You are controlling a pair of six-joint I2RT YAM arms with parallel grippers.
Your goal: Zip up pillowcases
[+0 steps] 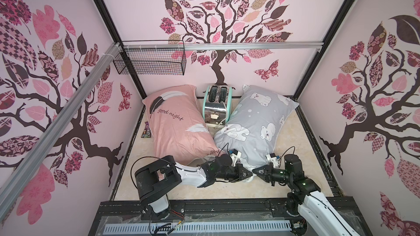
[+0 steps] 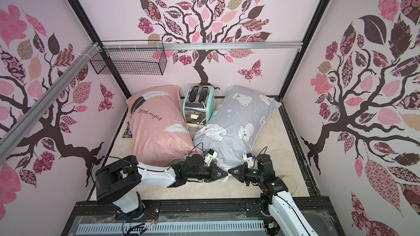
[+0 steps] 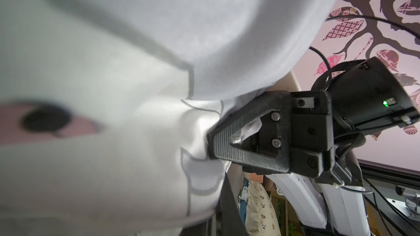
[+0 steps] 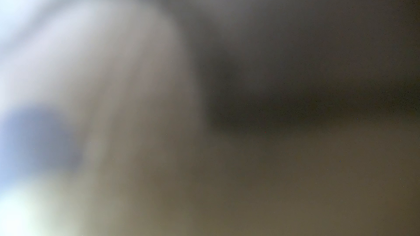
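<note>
A pink "good night" pillowcase [image 1: 175, 122] lies stuffed on the left, a grey polar-bear pillowcase [image 1: 256, 118] on the right. At the grey one's front end my left gripper [image 1: 247, 173] and right gripper [image 1: 256, 172] nearly meet, tips shut, with bunched white cloth around them. In the left wrist view the bear-print cloth [image 3: 131, 157] fills the left and middle, with black fingers at its edge; what is between their tips is hidden. The right wrist view is pressed into blurred cloth [image 4: 109, 70]. The zipper cannot be made out.
A mint-and-steel toaster [image 1: 216, 104] stands between the pillows at the back. A wire basket [image 1: 151, 61] hangs on the back-left rail. A small colourful packet [image 1: 146, 131] lies at the left edge. Bare table [image 1: 306, 148] shows at the right and along the front.
</note>
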